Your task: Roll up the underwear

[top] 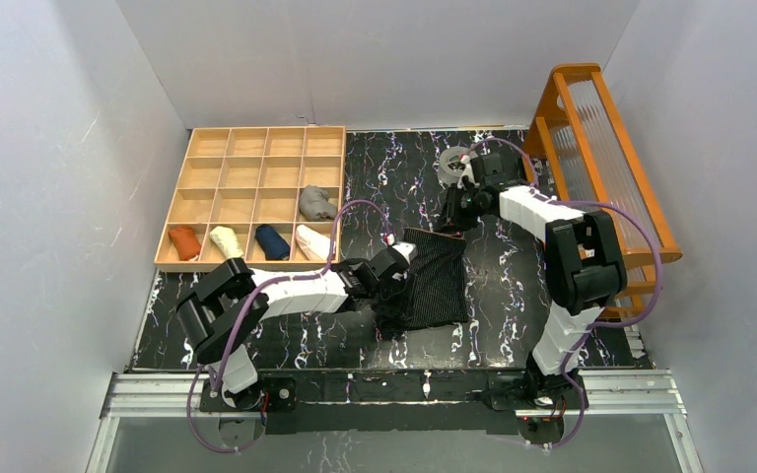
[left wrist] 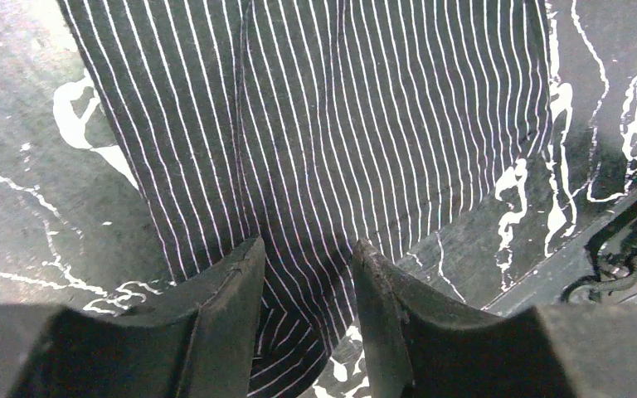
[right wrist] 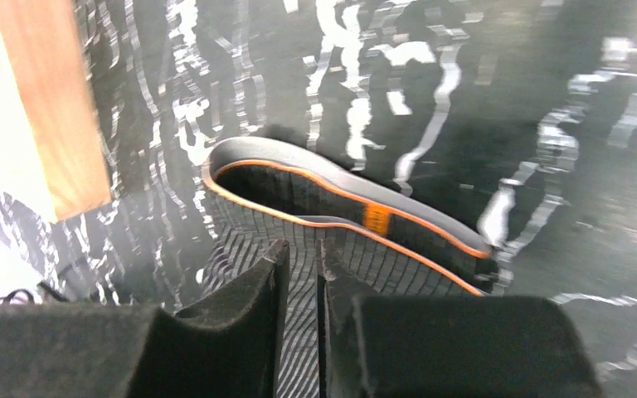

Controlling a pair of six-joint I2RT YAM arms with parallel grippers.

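Observation:
The underwear (top: 439, 286), black with thin pale stripes, lies spread on the dark marbled table. In the left wrist view my left gripper is over one side of it, fingers apart, with a small loose fold of the underwear (left wrist: 286, 356) between and below them. My right gripper is at the waistband end. Its fingers stand slightly apart, and striped cloth shows through the narrow gap. Beyond the fingertips the orange-edged waistband (right wrist: 340, 178) gapes loosely. The top view hides both sets of fingertips.
A wooden compartment box (top: 248, 194) at the left holds several rolled garments. A roll of tape (top: 450, 164) lies just behind my right gripper. On the right stands a wooden rack (top: 591, 148). Bare table surrounds the underwear in front.

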